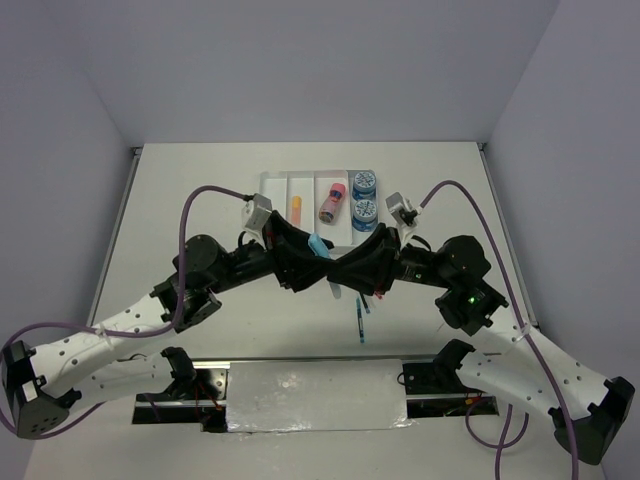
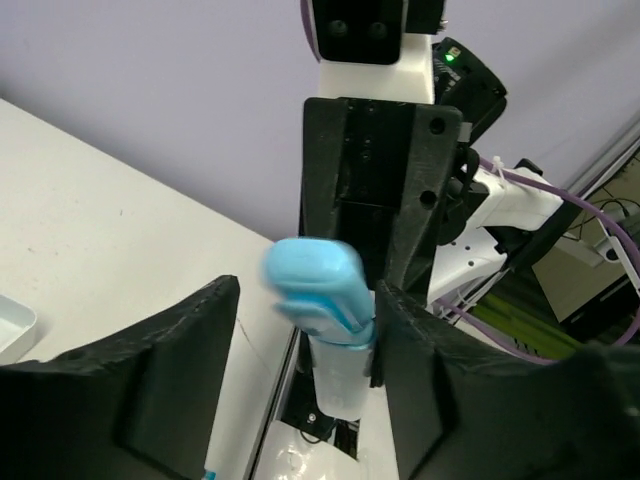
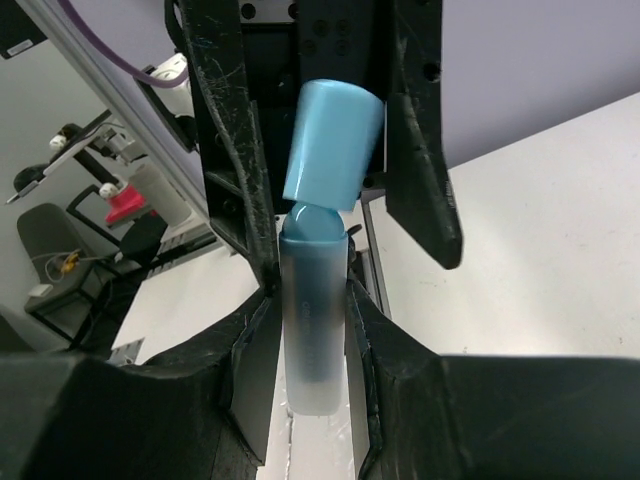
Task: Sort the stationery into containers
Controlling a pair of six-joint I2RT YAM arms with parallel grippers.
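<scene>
A translucent tube (image 3: 315, 330) with a blue collar stands nearly upright between the fingers of my right gripper, which is shut on it. Its light blue cap (image 3: 335, 145) leans over, out of line with the tube, and a rounded blue tip shows just below it. Around the cap are the spread fingers of my left gripper; a wide gap shows beside the cap in the right wrist view. Whether the cap touches one left finger I cannot tell. From the top, both hands meet over the table, with the blue cap (image 1: 318, 245) between them.
Behind the hands is a white divided tray (image 1: 274, 195) holding an orange stick (image 1: 296, 210), a pink bottle (image 1: 332, 203) and two blue round-lidded jars (image 1: 364, 214). A thin blue pen (image 1: 360, 320) lies in front on the table. The table's left side is clear.
</scene>
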